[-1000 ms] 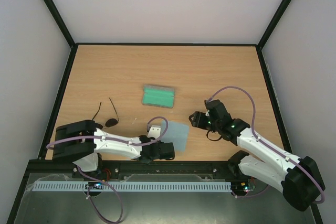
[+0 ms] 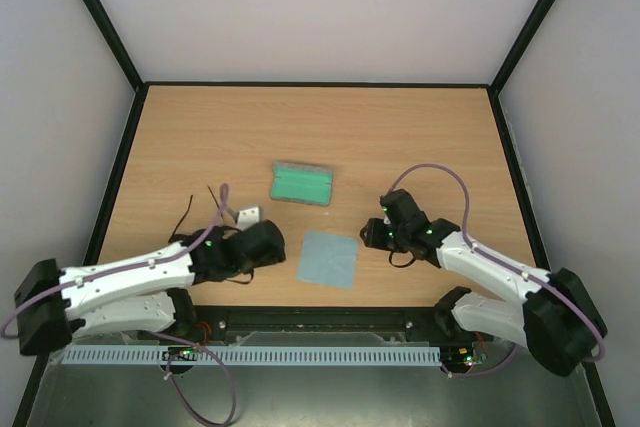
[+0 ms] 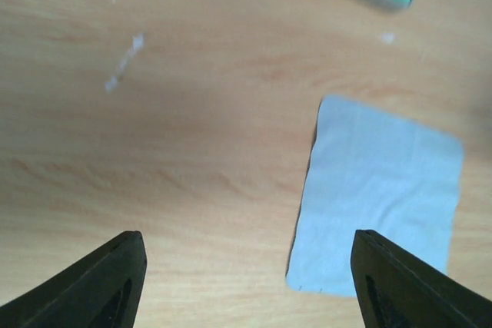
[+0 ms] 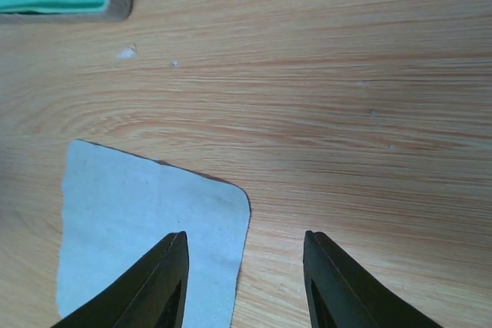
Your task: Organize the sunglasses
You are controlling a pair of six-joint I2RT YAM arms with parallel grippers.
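Dark sunglasses with open temples (image 2: 188,205) lie on the left of the table, largely hidden behind my left arm in the top view. A green glasses case (image 2: 301,183) with a grey rim sits at mid table. A pale blue cloth (image 2: 327,259) lies in front of it. My left gripper hangs above the table left of the cloth, open and empty. My right gripper is open and empty, right of the cloth, with the cloth under its left finger in the wrist view.
The back and right of the wooden table (image 2: 400,127) are bare. Dark frame rails edge the table on all sides.
My left arm has risen and moved back from the front edge, over the sunglasses, uncovering the cloth. The right arm has shifted slightly.
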